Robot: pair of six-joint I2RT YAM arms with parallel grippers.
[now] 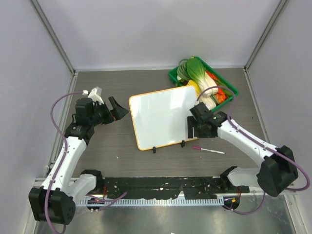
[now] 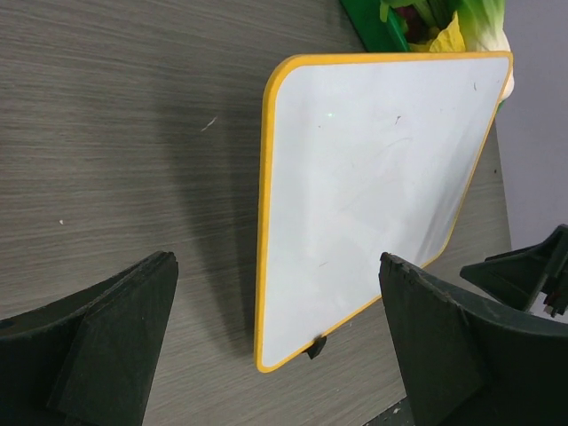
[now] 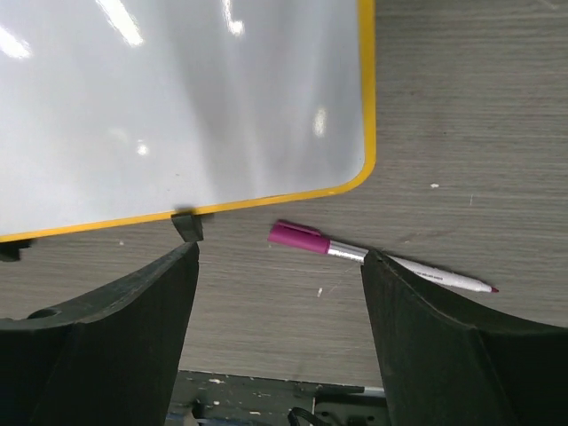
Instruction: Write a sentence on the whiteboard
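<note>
The whiteboard (image 1: 158, 117), yellow-edged and blank, lies in the middle of the table on black clips. A pink-capped marker (image 1: 208, 150) lies below its right corner, and the right wrist view shows it (image 3: 408, 270) horizontal beyond my fingertips. My right gripper (image 1: 194, 127) is over the board's lower right part, above and left of the marker, fingers apart with nothing between them (image 3: 280, 262). My left gripper (image 1: 117, 106) is open and empty left of the board, facing its edge (image 2: 264, 204) in the left wrist view.
A green basket (image 1: 231, 91) of toy or real vegetables stands behind the board at the back right. Bare table (image 1: 102, 151) is free left of and in front of the board. Pale walls enclose the back and sides.
</note>
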